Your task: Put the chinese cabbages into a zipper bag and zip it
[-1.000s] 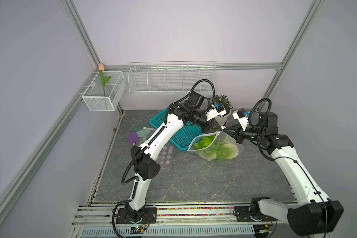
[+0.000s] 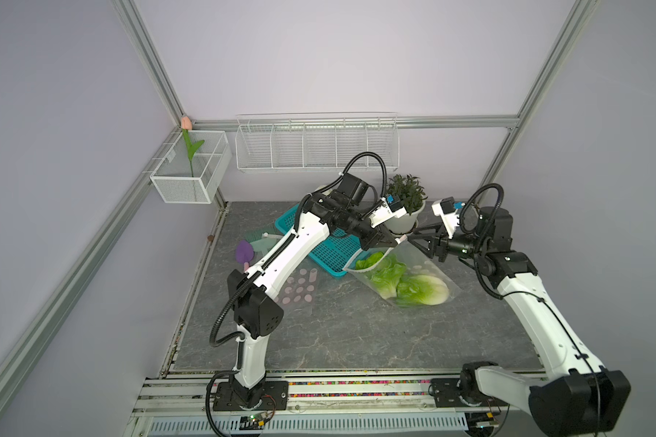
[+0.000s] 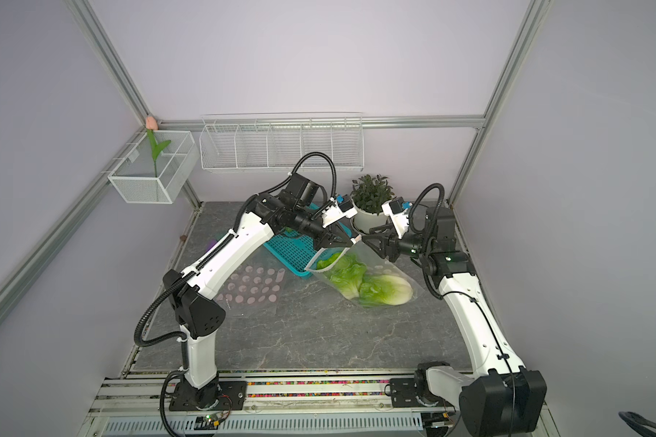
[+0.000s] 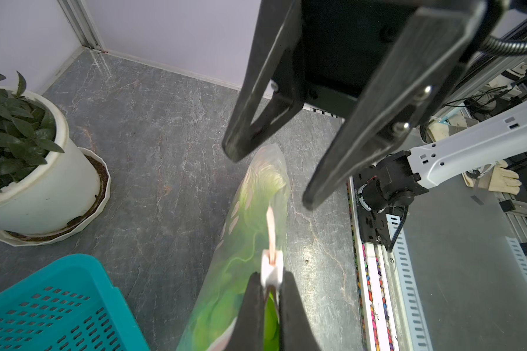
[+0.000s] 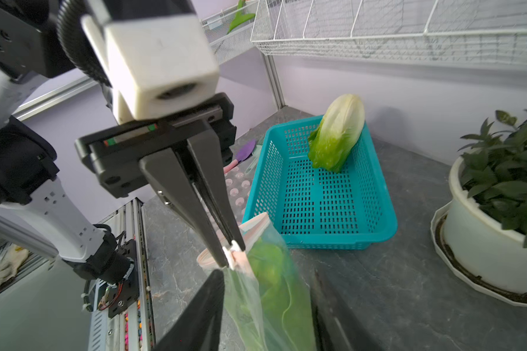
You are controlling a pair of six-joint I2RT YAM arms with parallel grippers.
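Note:
A clear zipper bag (image 2: pixel 437 284) holding green-and-white Chinese cabbages (image 2: pixel 422 290) hangs slanted over the counter. At the zipper's upper end, my left gripper is shut on the white slider and bag edge. My right gripper is open, its fingers either side of the bag near that end, apparently not gripping; in the left wrist view it hovers just above the slider. Another cabbage (image 5: pixel 336 131) lies in the teal basket (image 5: pixel 380 187) behind.
A potted plant (image 5: pixel 492 245) stands at the back right. Purple utensils and a spotted sheet (image 3: pixel 251 287) lie left. Wire baskets (image 2: pixel 317 145) hang on the walls. The front counter is clear.
Over the last second both arms shifted slightly. My left gripper moved a little down and left with the bag.

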